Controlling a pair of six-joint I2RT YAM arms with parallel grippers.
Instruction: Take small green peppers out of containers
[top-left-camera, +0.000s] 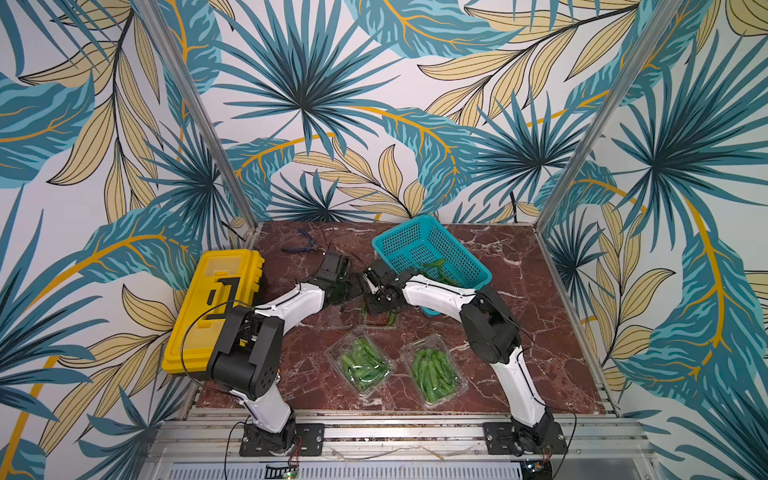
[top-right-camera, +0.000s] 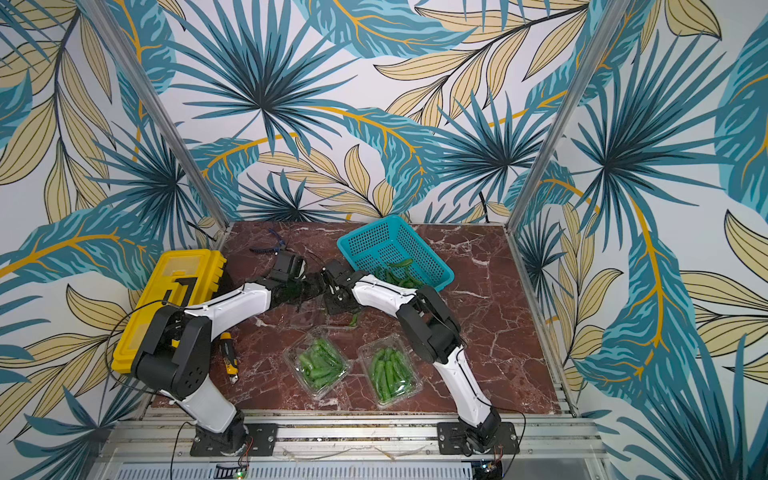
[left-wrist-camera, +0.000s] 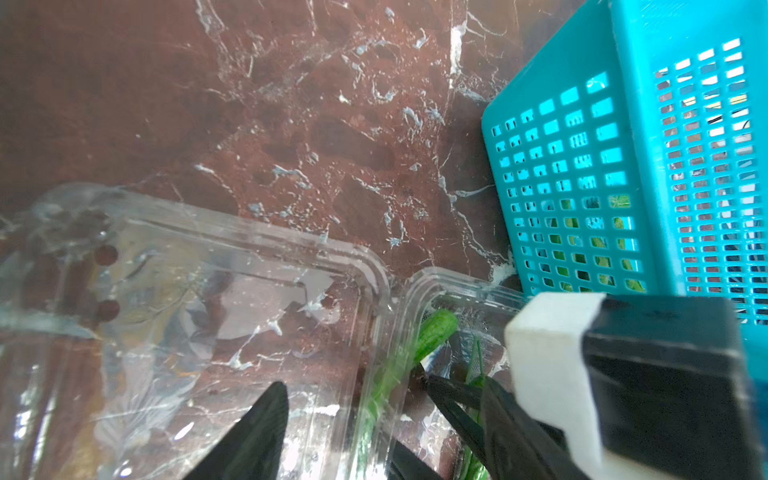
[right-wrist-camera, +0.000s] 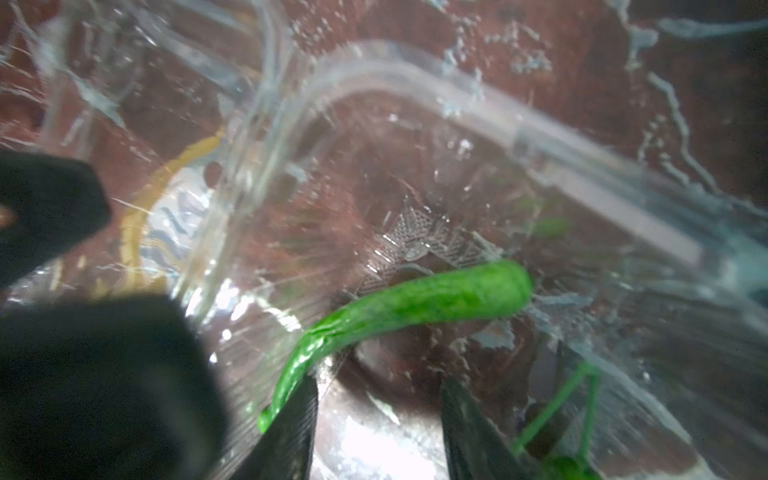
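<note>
In the right wrist view a curved green pepper (right-wrist-camera: 416, 302) lies in a clear plastic container (right-wrist-camera: 576, 188). My right gripper is open over it, fingertips astride the bottom of the view, near the pepper's thin end. Part of another pepper (right-wrist-camera: 569, 467) with its stem shows at the lower right. My left gripper stands open above the container's hinged, empty lid half (left-wrist-camera: 232, 320), with nothing gripped. Two closed packs of green peppers, a left pack (top-left-camera: 363, 365) and a right pack (top-left-camera: 433, 371), rest at the table's front.
A teal basket (top-left-camera: 392, 240) holding loose peppers (top-left-camera: 436, 268) stands behind my right arm. On the left are a yellow toolbox (top-left-camera: 209, 308), blue-handled pliers (top-left-camera: 302, 243) and a yellow-black tool (top-right-camera: 229, 357). The table's right side is clear. Both wrists are close together.
</note>
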